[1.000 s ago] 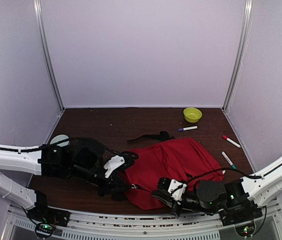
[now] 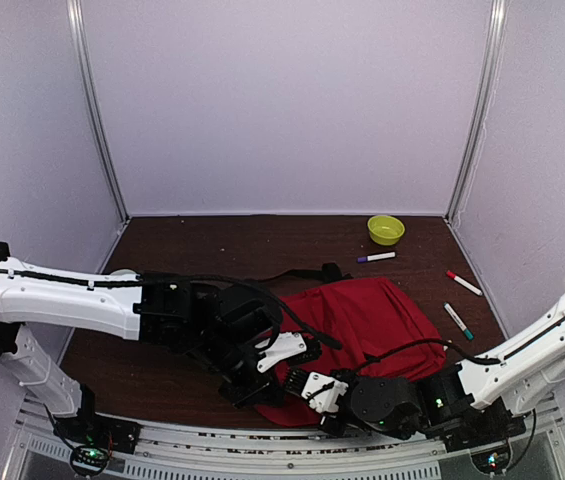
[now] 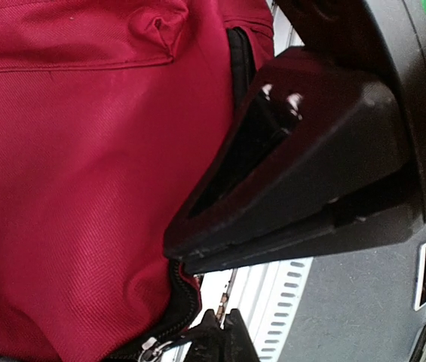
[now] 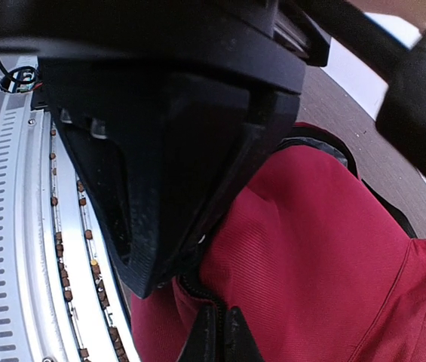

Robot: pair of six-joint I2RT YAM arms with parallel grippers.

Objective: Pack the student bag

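Note:
The red backpack [image 2: 372, 330] lies near the table's front, with both grippers at its front edge in the top view. In the left wrist view, my left gripper is shut at the black zipper [image 3: 182, 302], by a metal zipper pull [image 3: 152, 347]; whether it pinches the pull is unclear. In the right wrist view, my right gripper is shut on the zippered edge of the bag, whose red cloth [image 4: 311, 249] bunches beside it.
A yellow bowl [image 2: 386, 229] stands at the back right. Purple [image 2: 376, 257], red [image 2: 464, 283] and teal [image 2: 458, 320] markers lie around the bag. The back left of the table [image 2: 192, 240] is clear.
My left arm has moved right along the bag's front edge toward the right gripper. The right gripper has shifted slightly left, and the two now sit closer together.

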